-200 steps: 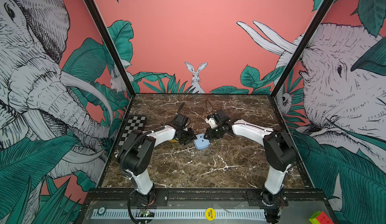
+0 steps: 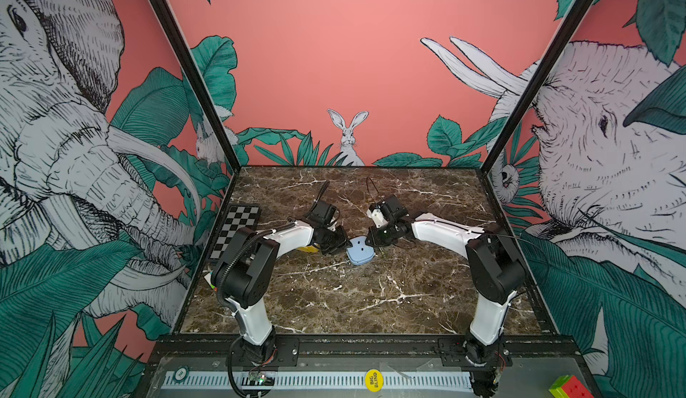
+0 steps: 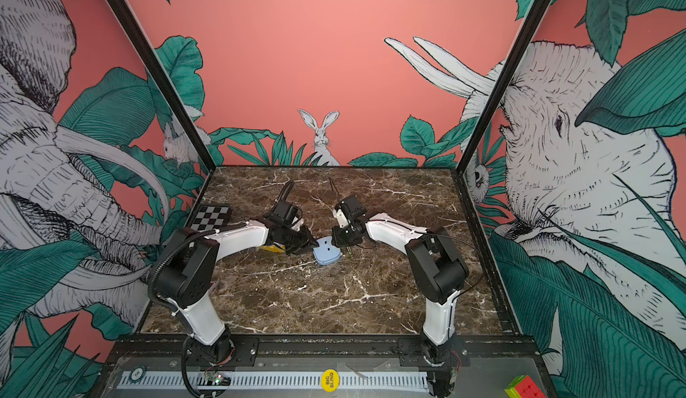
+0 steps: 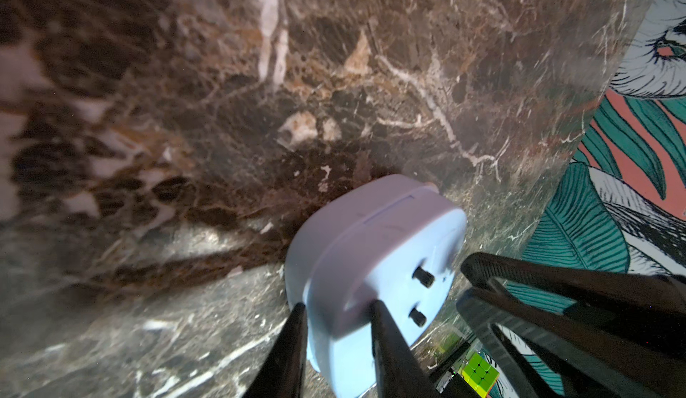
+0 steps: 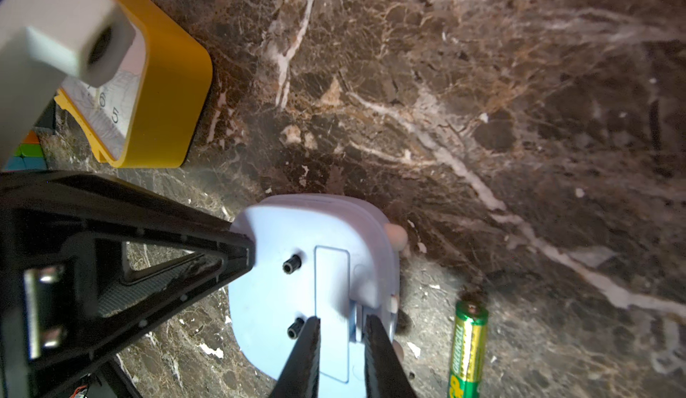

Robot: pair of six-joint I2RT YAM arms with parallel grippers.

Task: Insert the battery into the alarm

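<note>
The light-blue alarm (image 2: 361,253) sits at mid-table between both arms, its back with two black knobs (image 5: 291,263) and a rectangular battery cover (image 5: 332,283) showing. At its edge, my left gripper is closed on the body, one finger overlapping the back in the right wrist view. My right gripper hovers over the cover, its fingertips apart around the small slot or tab at the cover's side; contact is unclear. A green-and-gold battery (image 5: 468,348) lies on the table beside the alarm, partly cut off by the frame's lower edge.
A yellow clock (image 5: 171,90) stands close behind the left gripper. The checkered board (image 2: 239,223) lies at the table's left side. Open marble table spreads in front of and behind the arms.
The alarm has shifted slightly right and away from the front, together with the left gripper. My right gripper has also moved slightly right. The arms otherwise keep nearly the same pose.
</note>
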